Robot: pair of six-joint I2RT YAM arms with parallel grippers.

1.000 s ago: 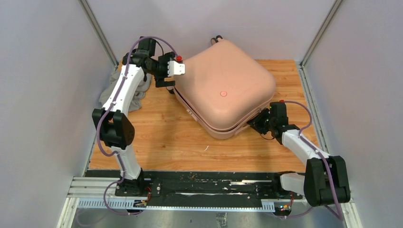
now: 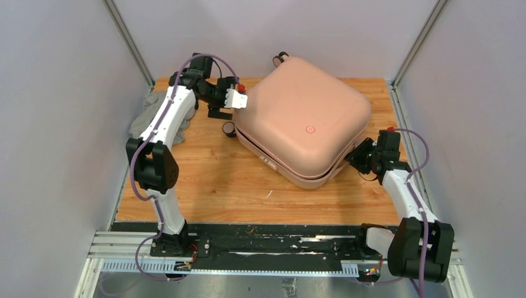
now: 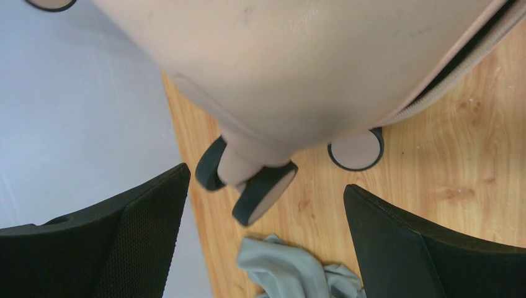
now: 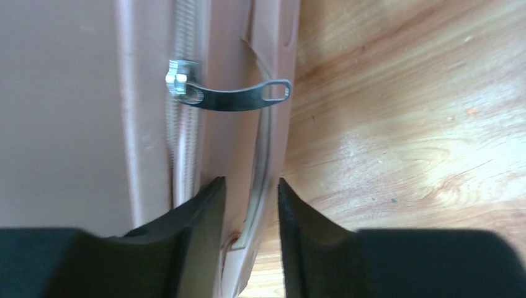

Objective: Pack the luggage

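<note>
A pink hard suitcase (image 2: 301, 108) lies tilted across the table with its lid down and a dark gap along the zipper seam. My left gripper (image 2: 226, 99) stands open at its upper left corner; in the left wrist view the suitcase's wheels (image 3: 267, 192) show between and beyond the fingers. My right gripper (image 2: 355, 155) is at the right side edge. In the right wrist view its fingers stand part open beside the pink rim (image 4: 279, 124), below a metal zipper pull (image 4: 236, 96); whether anything is held is unclear.
A grey cloth (image 2: 149, 118) lies at the left back of the table. Bare wood (image 2: 205, 186) is clear at the front. Walls border the table at back and sides.
The suitcase has shifted slightly right and down over the last second. My right gripper has moved right along with it, and my left gripper has moved slightly right and down.
</note>
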